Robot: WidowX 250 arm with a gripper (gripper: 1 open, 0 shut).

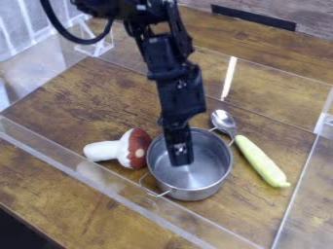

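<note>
My black gripper [180,148] reaches down from the top centre, its fingertips at the back-left part of a steel pot [200,178]; it looks shut, with nothing visible between the fingers. A red-capped white mushroom [117,149] lies on its side just left of the pot. A pale yellow-green corn-like piece [260,161] lies to the right of the pot, and a metal spoon [223,123] is behind it.
The wooden table [58,92] is clear at the left and back. Transparent panels or edges run along the front left and right of the work area.
</note>
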